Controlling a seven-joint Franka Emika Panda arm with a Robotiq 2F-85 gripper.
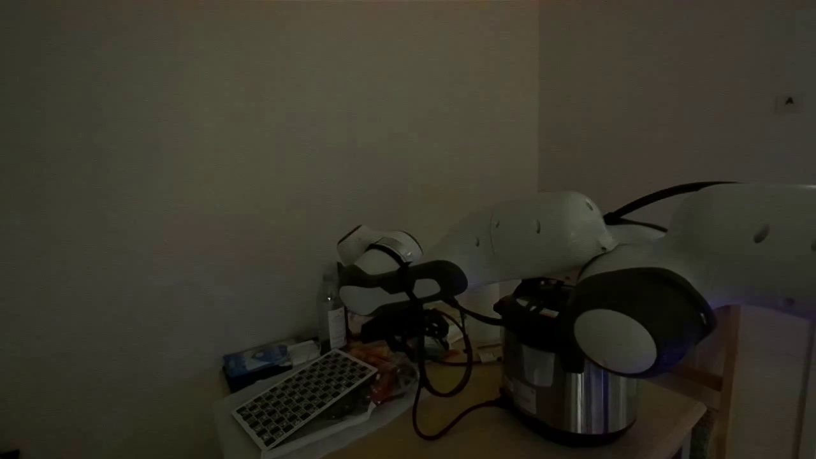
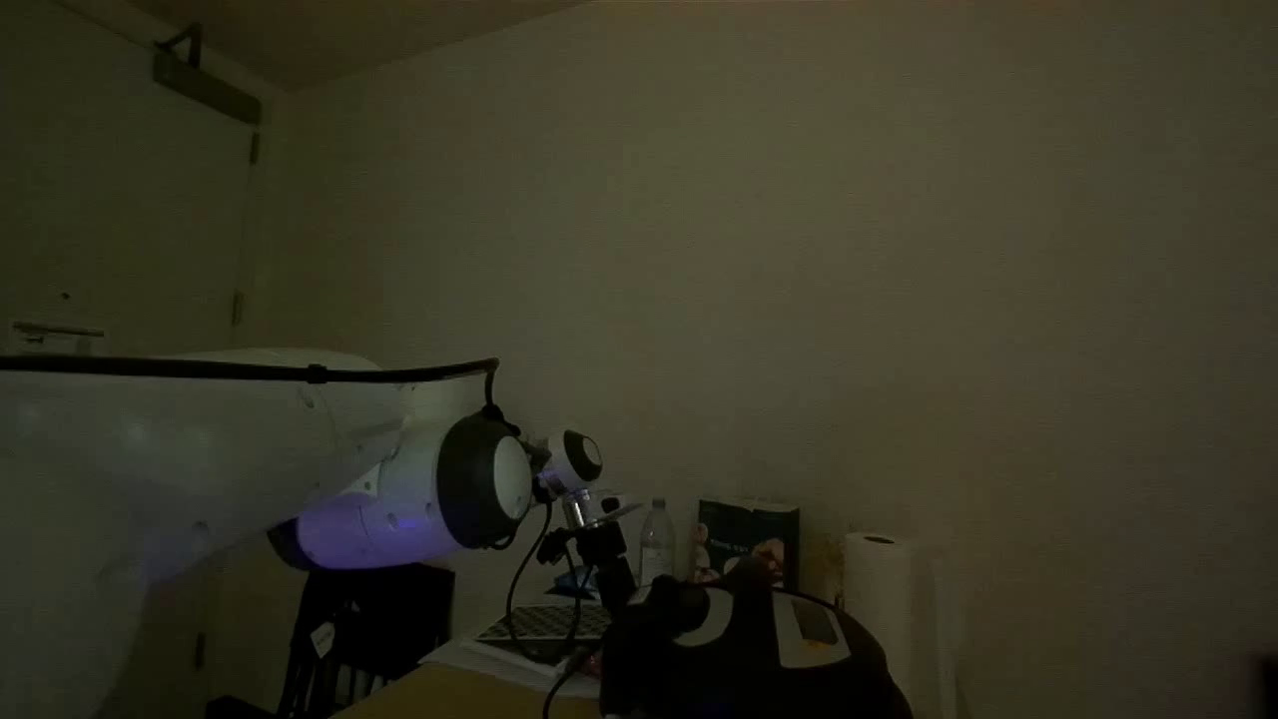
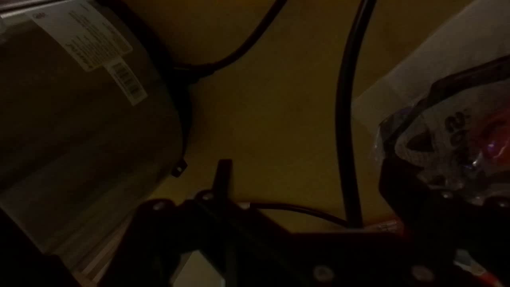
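My gripper is open in the wrist view, its dark fingers (image 3: 223,179) spread wide above the table. No object is held between them; a thick black cable (image 3: 345,119) runs across the view in that gap. In exterior view 1 the gripper (image 1: 405,329) is a dark shape under the wrist, left of the steel cooker (image 1: 570,398) and close to the plastic bag of red items (image 1: 390,375). The cooker's labelled side (image 3: 95,38) fills the left of the wrist view. Dim light hides much of the finger detail.
A white-framed grid tray (image 1: 306,398) leans at the table's left, with a blue box (image 1: 260,359) and a clear bottle (image 1: 333,317) behind it. In exterior view 2 a paper roll (image 2: 878,599) stands at the back. Some bare table (image 1: 466,428) shows left of the cooker.
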